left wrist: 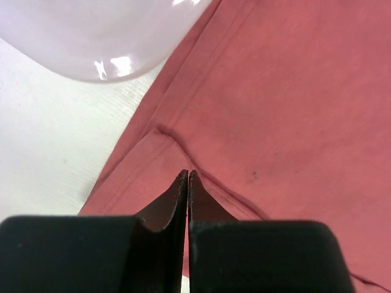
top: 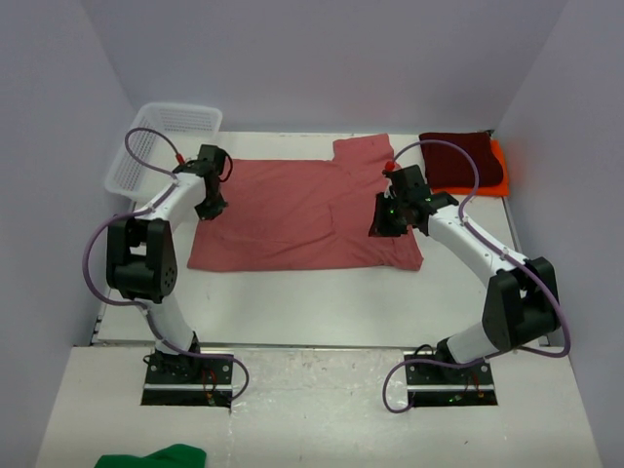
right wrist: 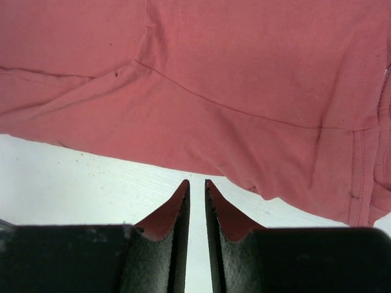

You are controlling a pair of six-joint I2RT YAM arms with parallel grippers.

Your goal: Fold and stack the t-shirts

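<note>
A red T-shirt (top: 283, 214) lies spread on the white table, its lower band folded over with creases along it. My left gripper (top: 214, 209) hangs over the shirt's left end; in the left wrist view its fingertips (left wrist: 183, 176) are shut near the corner of the folded layer (left wrist: 134, 177), with nothing visible between them. My right gripper (top: 380, 228) is over the shirt's right part; in the right wrist view its tips (right wrist: 197, 183) sit close together at the shirt's near edge, nothing seen between them.
A white plastic basket (top: 166, 122) stands at the back left. Dark red and orange folded cloths (top: 458, 161) lie at the back right. A green cloth (top: 156, 458) is at the bottom left. The table's front (top: 292, 312) is otherwise clear.
</note>
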